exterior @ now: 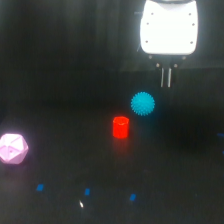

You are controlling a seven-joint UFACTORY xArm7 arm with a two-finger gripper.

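High in the camera view hangs my gripper (166,84), a white body with two thin grey fingers pointing down. A narrow gap shows between the fingers, and nothing is in it. Below and to the left of the fingertips, apart from them, is a round, ridged cyan thing (143,104). A small red cylinder (120,127) stands upright a little lower and farther left. Near the left edge lies a pink, many-sided ball (13,149).
The dark surface (70,160) is mostly bare around these things. Small blue marks (87,191) run along the lower part, with a little white speck (81,204) among them. A faint blue spot (221,134) shows at the right edge.
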